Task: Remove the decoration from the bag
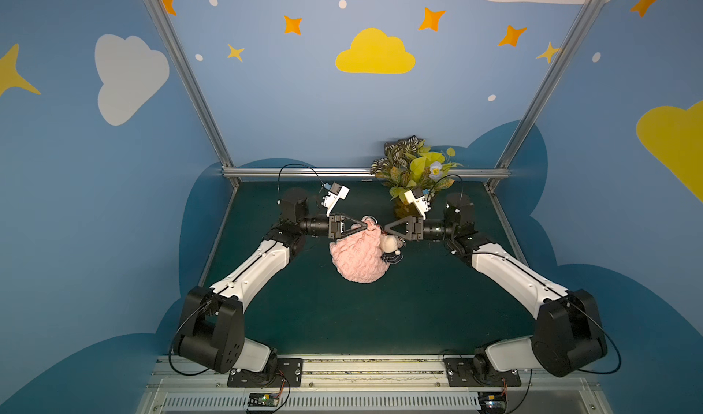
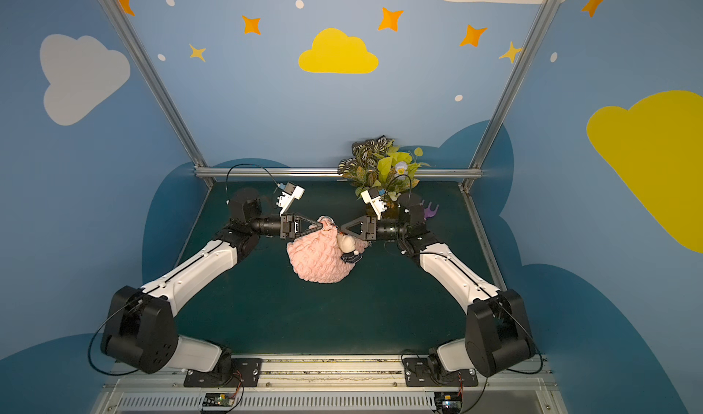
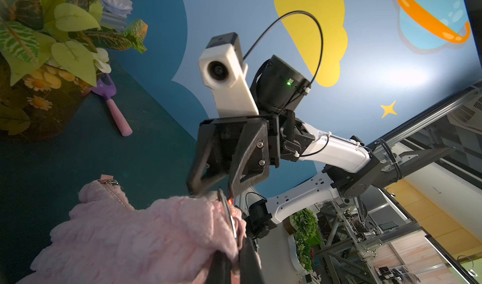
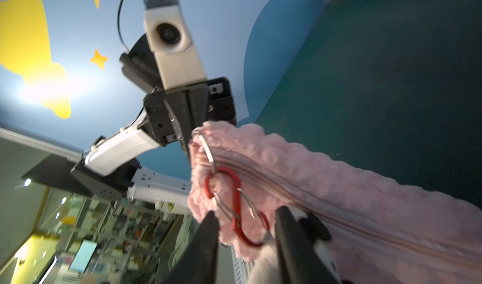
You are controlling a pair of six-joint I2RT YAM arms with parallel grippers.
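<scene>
The fluffy pink bag (image 1: 357, 256) is held up at its top corner, my left gripper (image 1: 365, 224) shut on the fabric there. From that corner, a silver ring (image 4: 206, 151) links to a red carabiner (image 4: 237, 203). Below the carabiner hangs the decoration (image 1: 391, 244), a doll with a pale head and dark parts, close against the bag's right side. My right gripper (image 1: 385, 228) faces the left one with its fingers (image 4: 203, 246) apart. In the right wrist view the carabiner's lower end and the pale head show between and behind those fingers, blurred; no grip on either shows.
Behind the right gripper stands a potted plant (image 1: 417, 166) near the back rail. A purple fork with a pink handle (image 3: 118, 117) lies beside the pot. The green table (image 1: 351, 315) is clear in front and to the sides.
</scene>
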